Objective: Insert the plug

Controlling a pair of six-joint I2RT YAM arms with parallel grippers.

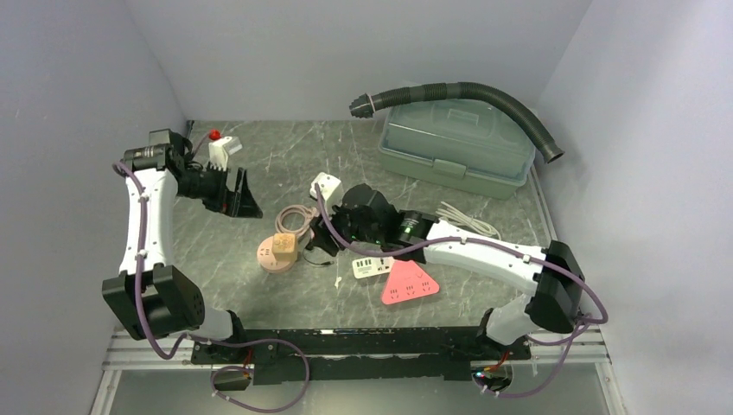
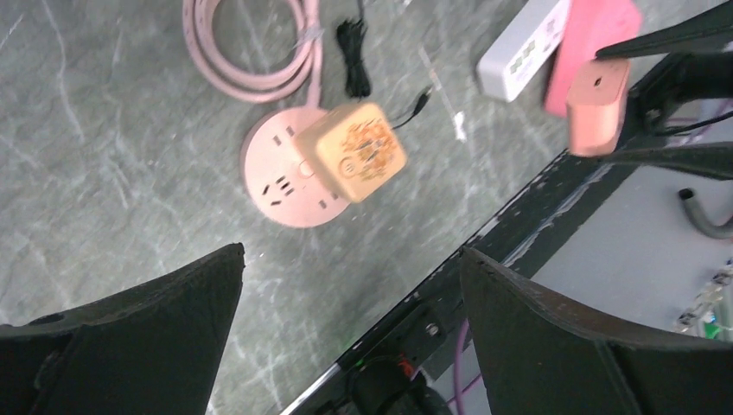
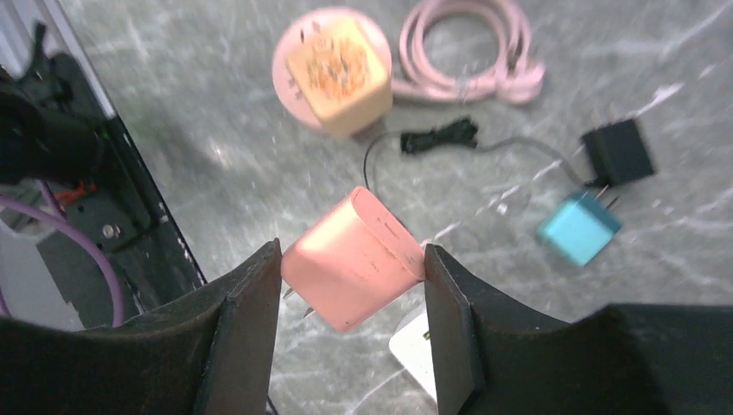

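My right gripper [image 1: 323, 239] is shut on a pink plug [image 3: 353, 259], which is held well above the table. Two metal prongs show at the plug's lower left in the right wrist view. A round pink socket [image 2: 275, 169] lies on the table with a wooden-looking cube [image 2: 361, 154] sitting over part of it. Slots on its uncovered side face up. In the left wrist view the pink plug [image 2: 596, 102] is pinched between the right arm's dark fingers. Up and to the left of the round socket, my left gripper [image 1: 242, 201] stands open and empty.
A white power strip [image 1: 372, 266] and a triangular pink socket [image 1: 411, 284] lie right of centre. A coiled pink cord [image 2: 251, 52], a black adapter [image 3: 619, 150] and a teal cube [image 3: 579, 226] are nearby. The green toolbox [image 1: 458, 147] fills the back right.
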